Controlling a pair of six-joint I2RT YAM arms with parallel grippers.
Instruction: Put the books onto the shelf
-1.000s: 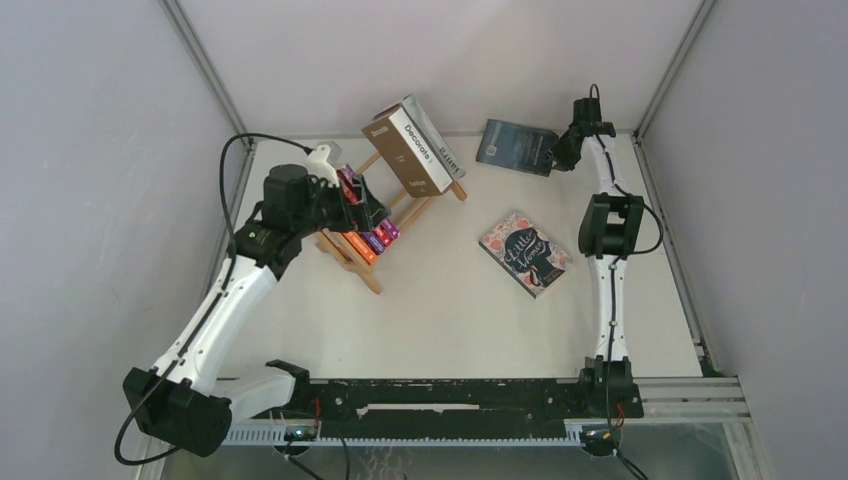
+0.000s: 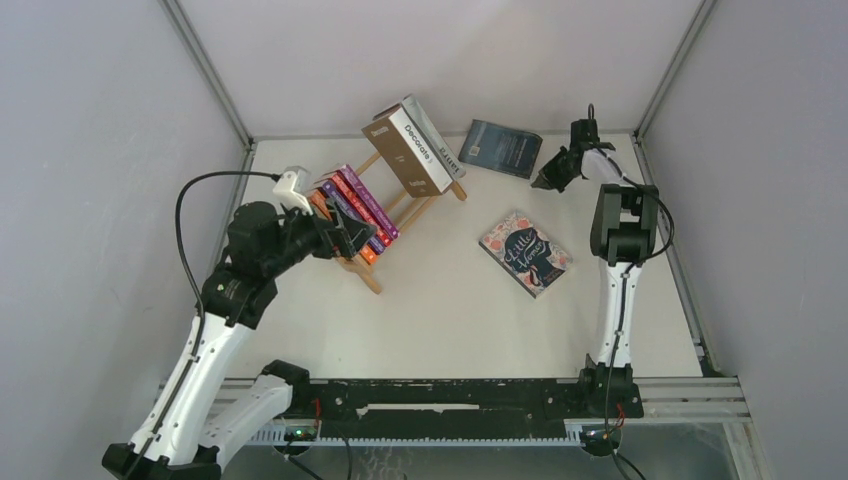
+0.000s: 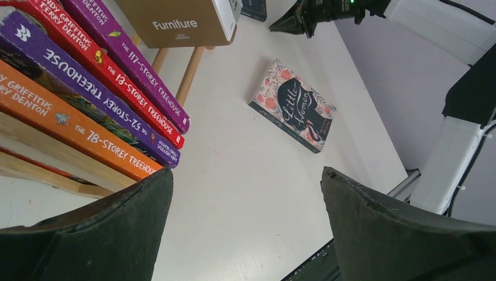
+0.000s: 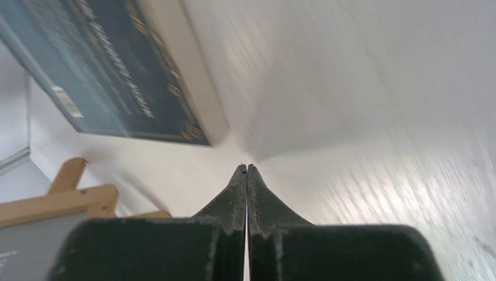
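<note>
The dark blue Nineteen Eighty-Four book (image 2: 501, 147) lies flat by the table's back edge. To its right my right gripper (image 2: 540, 184) is apart from it. In the right wrist view that gripper's fingertips (image 4: 238, 175) meet with nothing between them, and the blue book (image 4: 111, 70) is up and left of them. The Little Women book (image 2: 525, 252) rests flat mid-table. Treehouse books (image 3: 111, 93) lean in the wooden rack at left. Brown Furniture box file (image 3: 175, 17) and a grey file (image 2: 432, 135) stand farther back. My left gripper is wide open and empty, over the rack's front.
The wooden rack (image 2: 415, 208) sits at an angle on the left half of the white table (image 2: 450, 320). Free room lies in front of Little Women and across the front middle. Grey walls close off the sides and back.
My right gripper closed at the edge of the dark blue book without catching it, and the book slid toward the rack. The left gripper, still open, has moved left.
</note>
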